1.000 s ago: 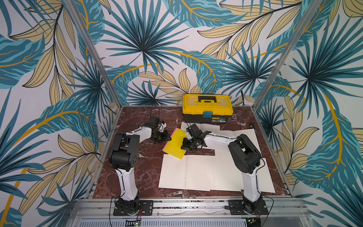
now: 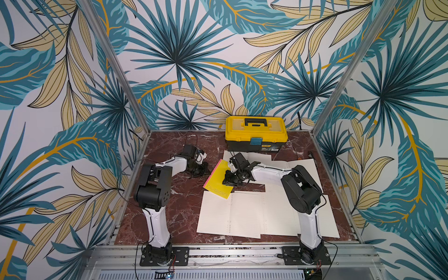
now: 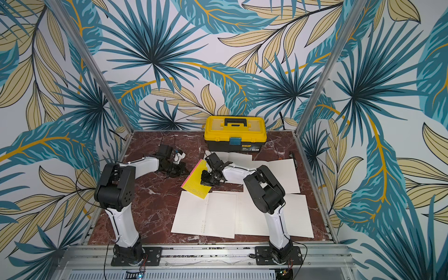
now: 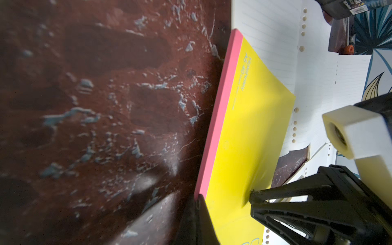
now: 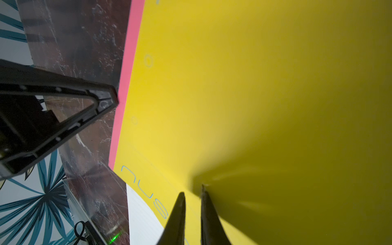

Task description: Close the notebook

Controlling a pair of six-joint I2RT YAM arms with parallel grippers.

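The yellow notebook lies with its yellow cover up and its pink spine edge facing left. In the left wrist view my left gripper is shut and empty. Its tips are at the pink edge, which stays outside the fingers. From the right, my right gripper reaches over the cover. In the right wrist view its blurred fingers point at the yellow surface, close together, with a thin strip of yellow showing between them. Whether they pinch anything there cannot be made out.
Spread white pages cover the front middle, with more open pages to the right, under the right arm. A yellow and black toolbox stands at the back. Bare marble table is free on the left.
The yellow notebook has slid slightly right and toward the front. The front white pages have shifted a little the same way. Both arms have stayed nearly where they were. My left gripper has closed at the notebook's pink edge without getting it between its fingers.
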